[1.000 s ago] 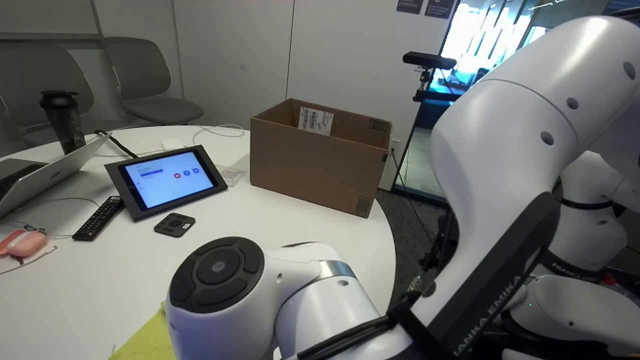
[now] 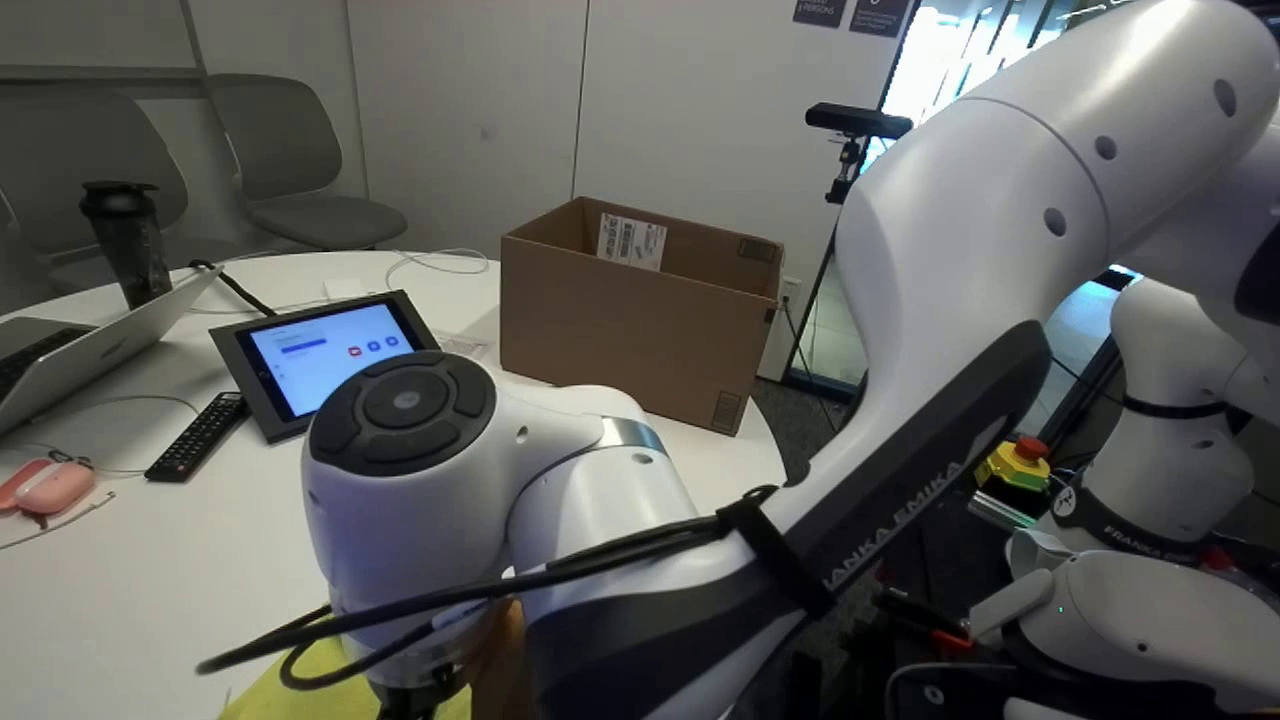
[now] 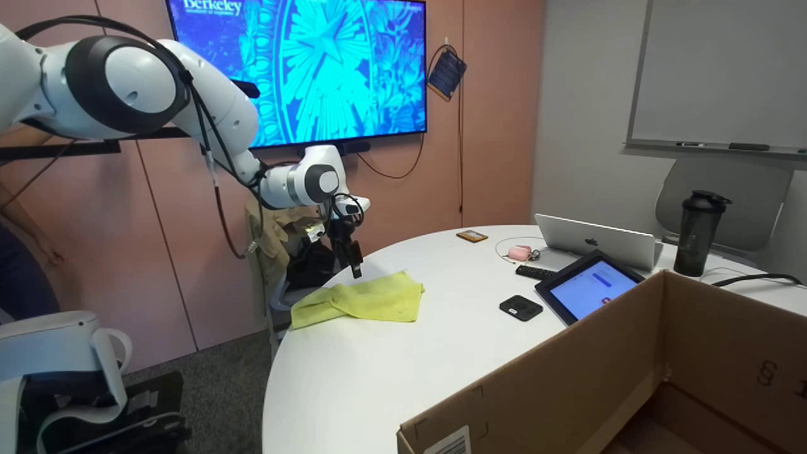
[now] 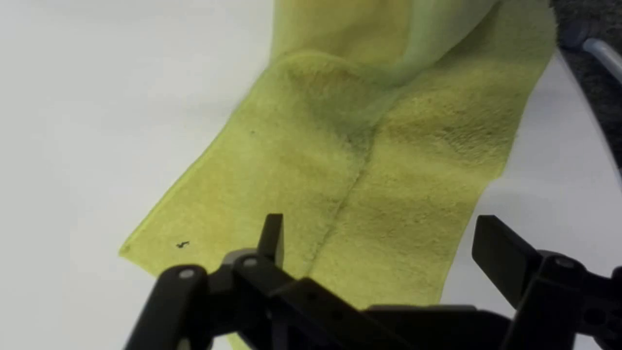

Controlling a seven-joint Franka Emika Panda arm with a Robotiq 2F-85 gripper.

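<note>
A yellow-green cloth [image 3: 378, 297] lies at the table's edge, folded over in part. Seen from the wrist, the cloth [image 4: 361, 157] spreads flat in the middle, with a raised fold toward the top and a seam running down it. My gripper is open above the cloth, its fingers wide apart and nothing held between them. One finger [image 4: 271, 239] is over the cloth, the other just past its right border. In the second exterior view the gripper [image 3: 355, 271] hangs over the cloth's far side. The arm hides most of the cloth [image 2: 288, 690] in the first exterior view.
An open cardboard box [image 2: 636, 324] stands on the white table [image 2: 144, 576]. A tablet [image 2: 330, 354], a remote [image 2: 198, 434], a laptop [image 2: 114, 342], a pink case [image 2: 56, 486] and a dark bottle [image 2: 126, 246] sit on the left. A small black device [image 3: 520, 307] lies near the tablet.
The arm's wrist has risen and shifted slightly left in the first exterior view. It now covers the small black device there. The objects on the table look unmoved.
</note>
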